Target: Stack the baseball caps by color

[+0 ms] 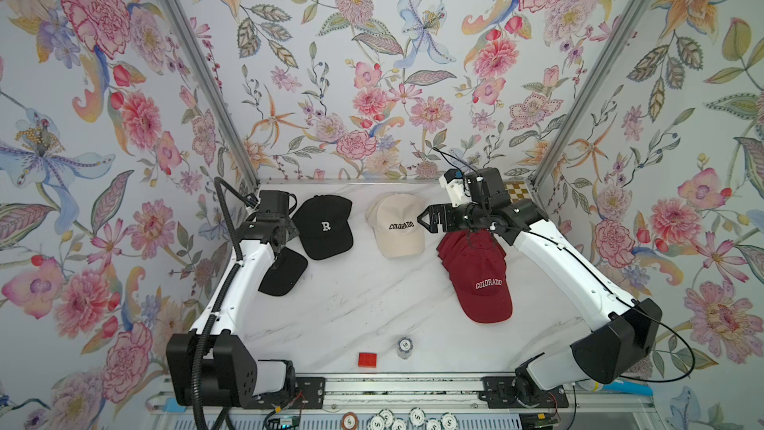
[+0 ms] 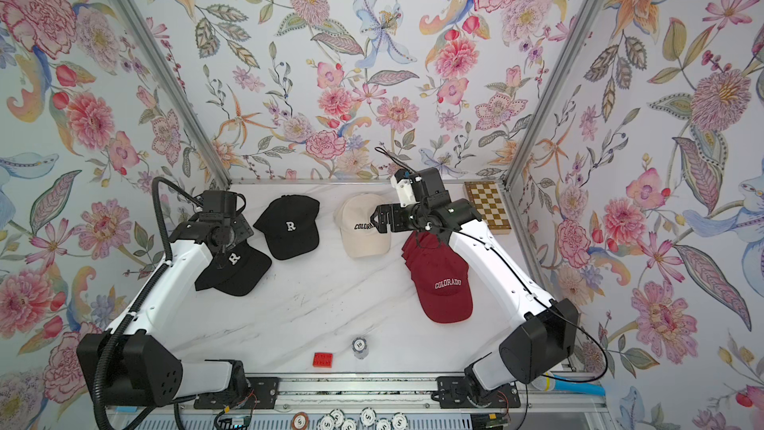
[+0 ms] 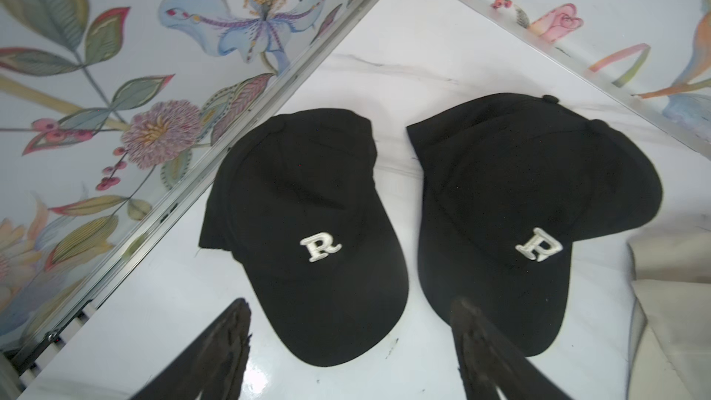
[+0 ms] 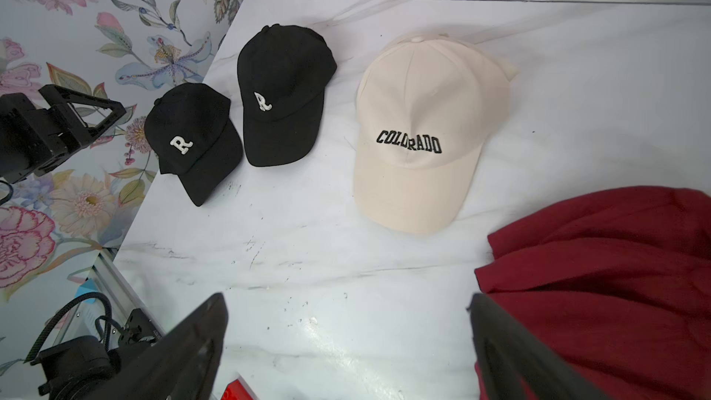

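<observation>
Two black caps with a white R lie on the left, one (image 3: 318, 177) beside the other (image 3: 518, 163), a small gap between them. A beige COLORADO cap (image 4: 426, 96) sits at back center; red caps (image 1: 481, 294) form an overlapping stack at the right. My left gripper hangs above the black caps, its fingers apart with nothing between them. My right gripper is open above the area by the red stack's back end, empty.
A checkered board (image 2: 485, 199) stands at the back right corner. A red block (image 1: 367, 359) and a small round object (image 1: 405, 344) lie near the front edge. The front middle of the table is clear except for the red block and the small round object.
</observation>
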